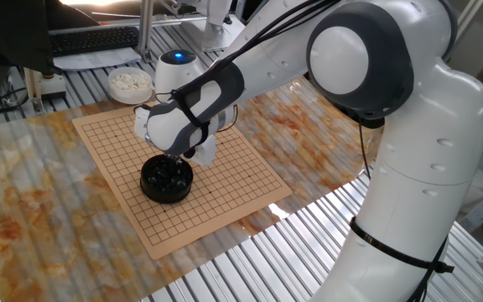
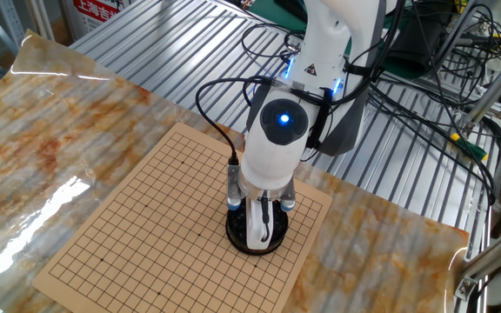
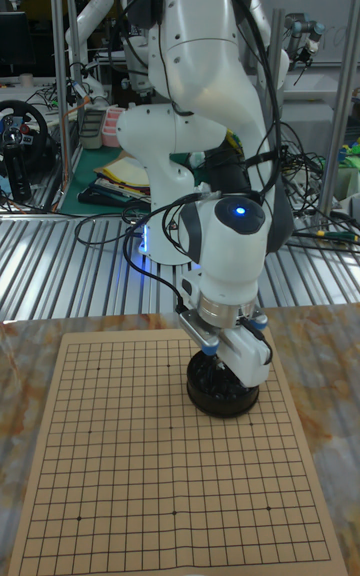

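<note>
A round black bowl [image 1: 167, 191] of dark pieces rests on the wooden grid board [image 1: 233, 180]. My gripper [image 1: 174, 158] reaches down over the far side of this bowl in exterior view 1, its tips close to the dark pieces. From exterior view 2, the white hand covers much of the bowl [image 2: 255, 248], and the fingertips are hidden. In exterior view 3 the hand likewise hides the fingers at the bowl [image 3: 222, 397]. Whether the fingers are apart or hold a piece cannot be made out.
A white bowl of white pieces [image 1: 131, 85] stands off the board's far corner in exterior view 1. Behind it lies a keyboard [image 1: 95, 40]. Most of the board is bare, and the marbled tabletop [image 1: 36, 193] around it is clear.
</note>
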